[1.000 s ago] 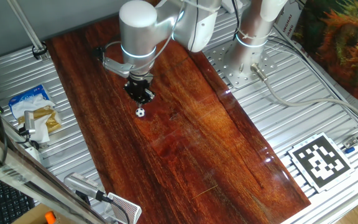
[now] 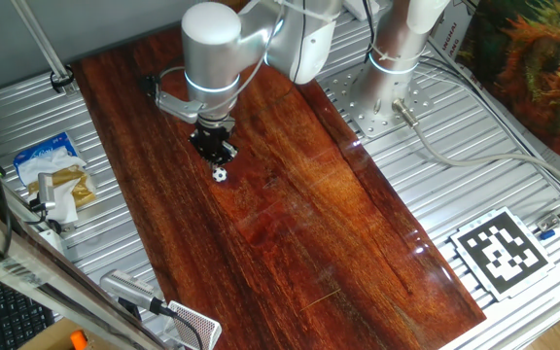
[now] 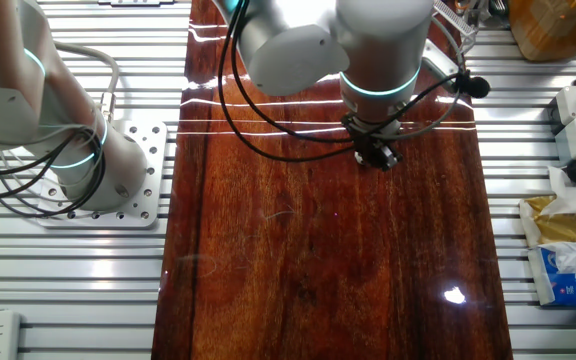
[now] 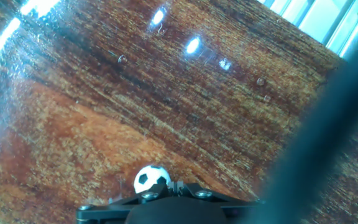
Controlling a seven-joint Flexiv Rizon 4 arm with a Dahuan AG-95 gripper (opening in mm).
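Note:
A small white ball with black patches, like a soccer ball [image 2: 220, 175], rests on the dark wooden board [image 2: 290, 224]. My gripper [image 2: 215, 169] points down right at it. In the wrist view the ball [image 4: 146, 180] shows beside and partly behind the left finger, not between the tips. The fingertips of my gripper are together, with nothing visible between them. Whether the finger touches the ball, I cannot tell. From the second exterior view, the gripper [image 3: 378, 152] hides most of the ball.
The board around the ball is otherwise bare. A ridged metal table [image 2: 397, 165] surrounds it. Tissue packs [image 2: 56, 175] lie off the left edge, a black-and-white marker board [image 2: 500, 252] lies at the right, and a camera [image 2: 129, 289] stands near the front left edge.
The gripper has shifted slightly left and lower in exterior view 1, from just above the ball to beside it. The ball stays at nearly the same spot.

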